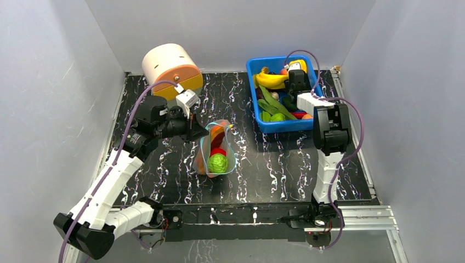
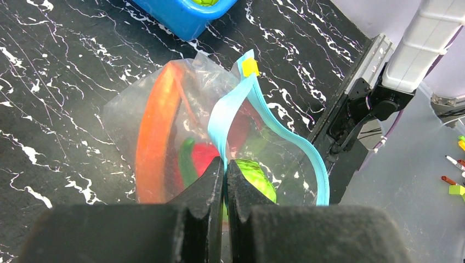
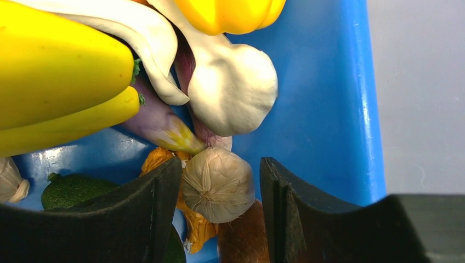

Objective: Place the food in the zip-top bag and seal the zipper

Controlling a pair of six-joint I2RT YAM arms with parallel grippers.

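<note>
The zip bag [image 1: 200,159] stands open on the dark table, holding orange, red and green food. My left gripper is shut on the blue zipper edge [image 2: 233,101] at the bag's near side. Over the blue bin [image 1: 282,125] of food, my right gripper has its part-open fingers either side of a round beige, papery-skinned item [image 3: 216,192]; whether they touch it is unclear. Garlic bulbs [image 3: 233,87], yellow produce [image 3: 60,66], an eggplant [image 3: 159,120] and a green avocado-like item [image 3: 74,189] lie around it.
A cream and orange rounded box [image 1: 170,66] stands at the back left. The table between bag and bin is clear, as is the front right area. Grey walls enclose the workspace on the sides and back.
</note>
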